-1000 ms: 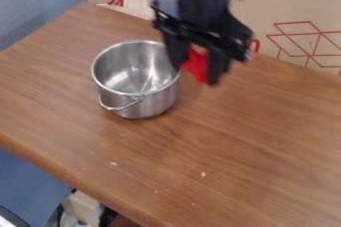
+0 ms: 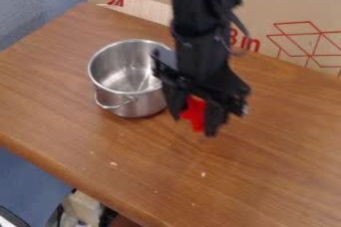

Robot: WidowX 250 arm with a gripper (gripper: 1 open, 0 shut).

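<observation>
My gripper is low over the table, just right of a steel pot with a wire handle, and is shut on a red object that shows between and below its dark fingers. The gripper and arm cover part of the pot's right side, and most of the red object is hidden.
The wooden table is clear in front and to the right. Its left edge drops to a blue surface, with some clutter below at the lower left. A cardboard panel with red print stands along the back.
The gripper with the red object has come down and forward, now appearing lower and larger in view. The pot has moved slightly to the left.
</observation>
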